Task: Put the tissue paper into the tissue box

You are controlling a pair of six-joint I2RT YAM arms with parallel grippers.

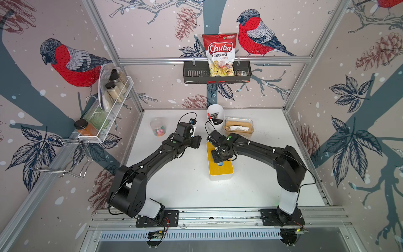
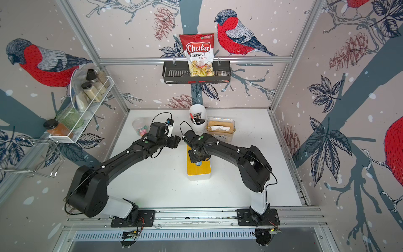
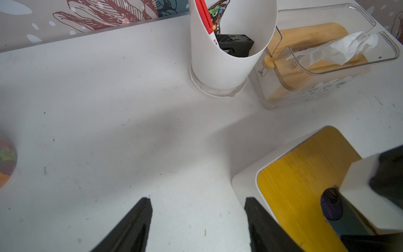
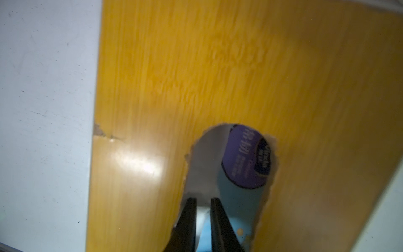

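The white tissue box with a yellow wooden lid (image 4: 151,84) stands mid-table. Through its slot show a purple-and-blue tissue pack (image 4: 243,155) and some white. My right gripper is over the slot, its fingertips slightly apart; whether they touch anything in it I cannot tell. My left gripper stands open left of the box, over bare table, with nothing between its fingers. Behind the box, white tissue paper (image 3: 335,50) lies in a clear container with a wooden lid (image 3: 306,35).
A white cup of small items (image 3: 218,71) stands at the back, beside the clear container. A jar of coloured pieces (image 1: 158,126) is at the back left. The table's front left is clear. A rack of jars (image 1: 105,117) hangs on the left wall.
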